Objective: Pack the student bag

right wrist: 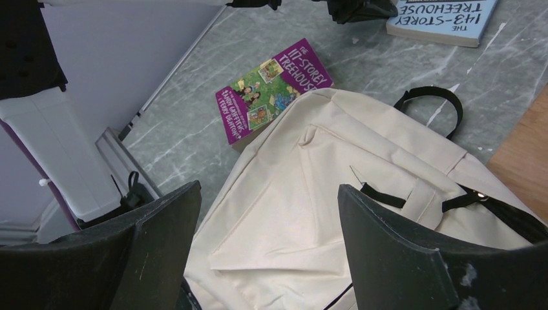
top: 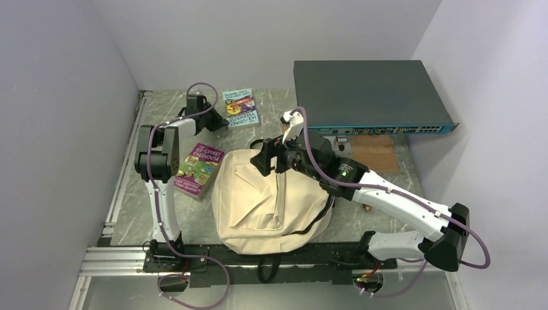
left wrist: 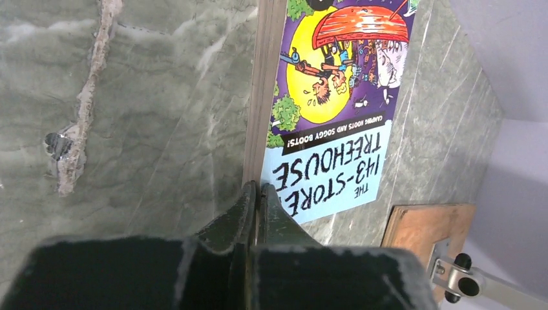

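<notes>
A cream cloth bag lies on the grey marbled table at the front middle. Above its far edge my right gripper hangs with fingers apart, and in the right wrist view the bag shows below its open fingers. The blue and purple 143-Storey Treehouse book lies flat at the back. My left gripper is shut, its tips against that book's left side near the lower corner, nothing seen between them. The purple 117-Storey Treehouse book lies flat, left of the bag.
A large dark box with a row of ports stands at the back right, overhanging the table. Under its front edge lies a brown wooden base with a metal arm rising from it. A black strap loop sticks out from the bag's far side.
</notes>
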